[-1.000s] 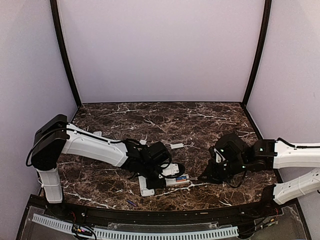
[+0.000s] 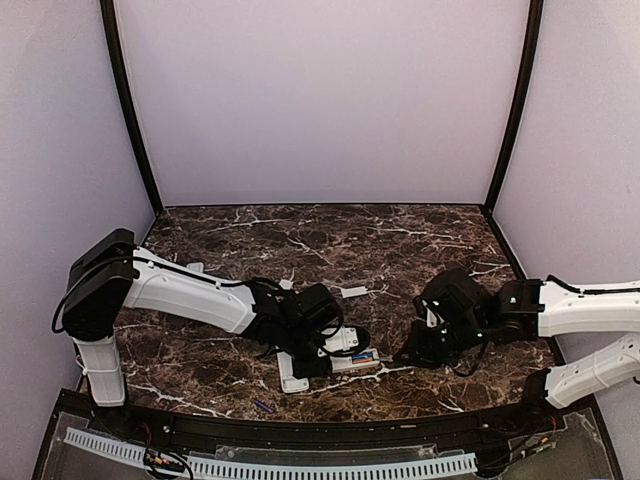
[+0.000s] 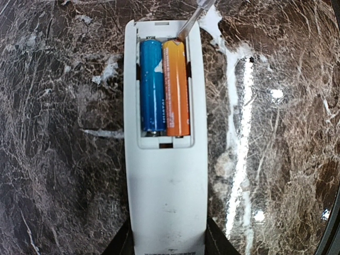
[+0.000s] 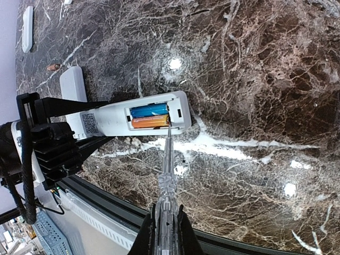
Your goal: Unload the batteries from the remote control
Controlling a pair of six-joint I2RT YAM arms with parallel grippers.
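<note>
A white remote control (image 3: 167, 180) lies with its battery bay uncovered. Side by side in the bay sit a blue battery (image 3: 152, 87) and an orange battery (image 3: 176, 87). My left gripper is shut on the remote's other end, one finger along each side. In the right wrist view my right gripper is shut on a clear, slender tool (image 4: 167, 180). The tool's tip meets the end of the orange battery (image 4: 150, 122), at the edge of the bay. Both batteries lie flat in their slots.
Under the left gripper's fingers lies another white piece (image 4: 73, 87), beside the remote. A white cover-like piece (image 2: 354, 292) rests farther back, and a small blue-purple stick (image 2: 263, 407) near the front edge. Right of the remote the marbled table is clear.
My right arm has shifted slightly to the left, towards the remote, over the last second. The left arm and the remote have stayed in place.
</note>
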